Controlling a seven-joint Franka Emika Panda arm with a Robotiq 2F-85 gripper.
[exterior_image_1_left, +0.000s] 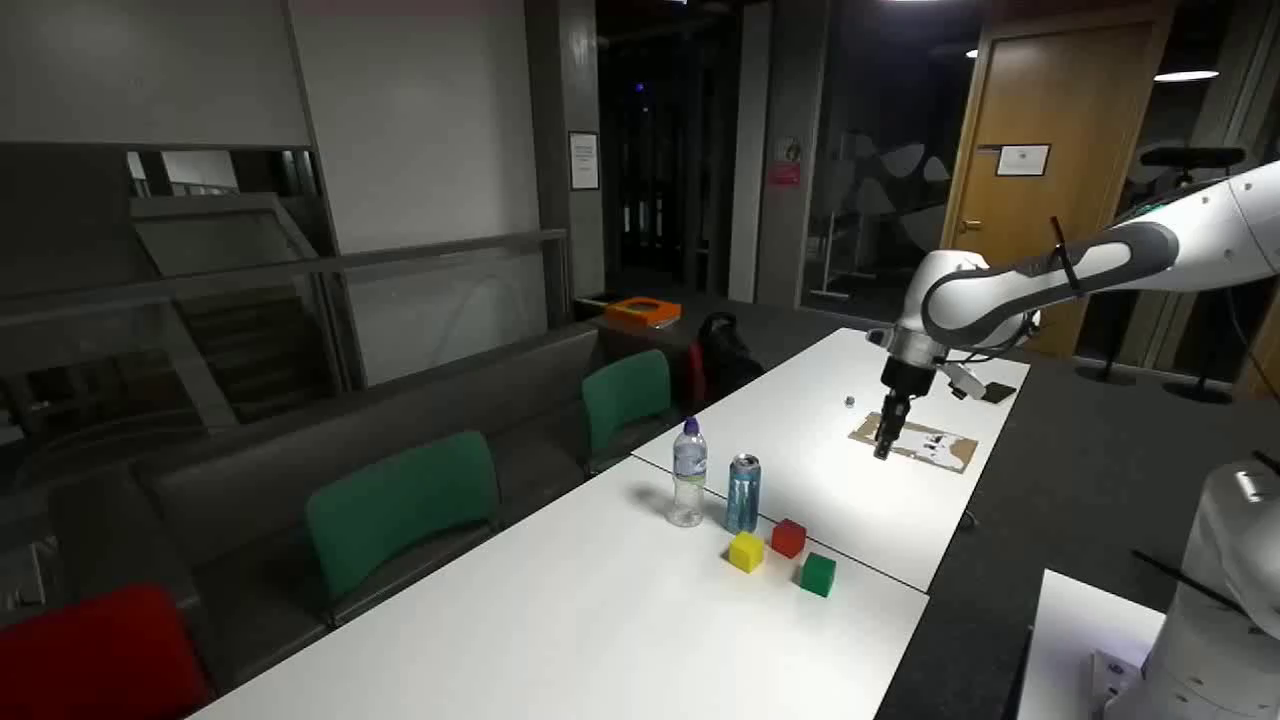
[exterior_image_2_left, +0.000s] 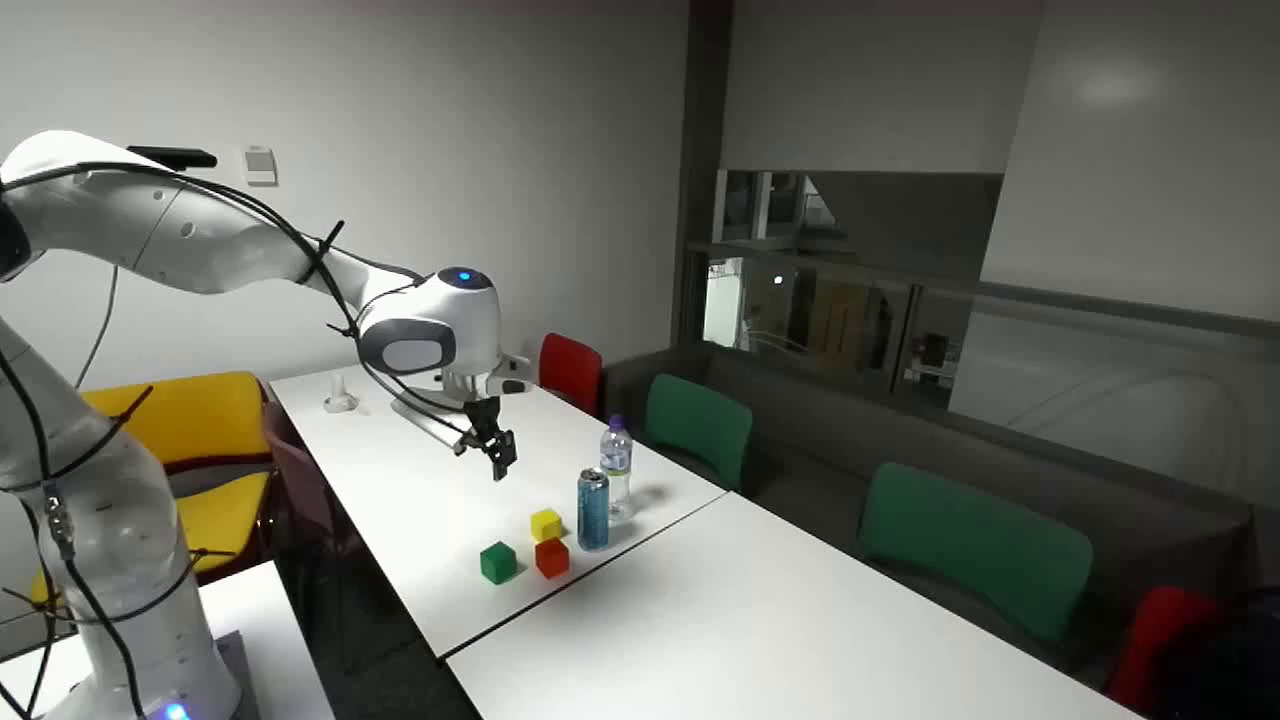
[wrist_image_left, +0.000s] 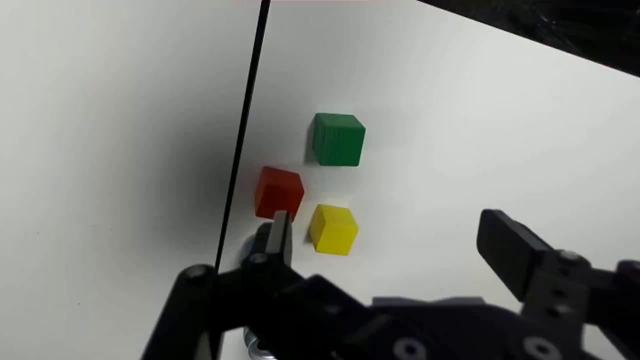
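Note:
Three small cubes sit close together on the white table: a green cube (wrist_image_left: 339, 141), a red cube (wrist_image_left: 279, 193) and a yellow cube (wrist_image_left: 334, 230). Above the table hangs my gripper, its fingers wide apart and nothing between them at their height. One finger (wrist_image_left: 279, 237) overlaps the lower edge of the red cube in the wrist view. A blue can (exterior_image_2_left: 594, 509) stands upright beside the red and yellow cubes. Next to it is a clear bottle (exterior_image_2_left: 615, 456) with a purple cap. The can is mostly hidden behind the gripper in the wrist view.
A dark seam (wrist_image_left: 241, 129) between two tables runs beside the cubes. Clear table surface (exterior_image_1_left: 504, 624) lies to one side of the group. In exterior view 1, a flat cardboard piece (exterior_image_1_left: 954, 451) lies on the other table. Green chairs (exterior_image_1_left: 405, 510) line the long edge.

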